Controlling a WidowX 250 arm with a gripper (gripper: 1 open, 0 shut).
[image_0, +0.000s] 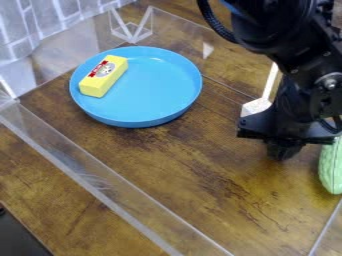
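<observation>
The black gripper (283, 150) is low over the wooden table at the right, its fingertips dark and close together; whether anything is between them cannot be made out. A white object (257, 105) is mostly hidden behind the gripper and arm, only part showing above and left of the fingers. A green object (330, 170) lies at the right edge, beside the gripper.
A blue plate (150, 92) at the upper left holds a yellow box (102, 77). Clear plastic walls edge the area. The middle and lower part of the wooden table (187, 185) are bare.
</observation>
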